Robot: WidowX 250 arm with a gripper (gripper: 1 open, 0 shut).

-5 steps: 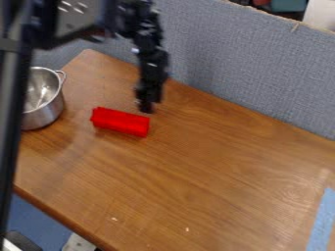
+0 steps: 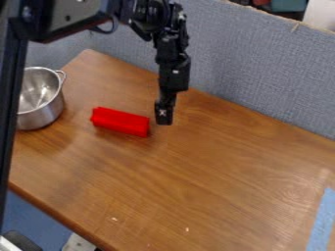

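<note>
A red cylindrical object lies on the wooden table, left of centre. My gripper hangs from the black arm just to the right of the red object's right end, low over the table, its fingers open. A steel pot with loop handles stands at the left, partly hidden behind a black part of the arm along the image edge.
A grey padded wall borders the table at the back. A light blue strip lies at the right edge. The middle and right of the table are clear.
The gripper has shifted rightward and toward the front, coming down beside the red object's right end. The red object has not visibly moved.
</note>
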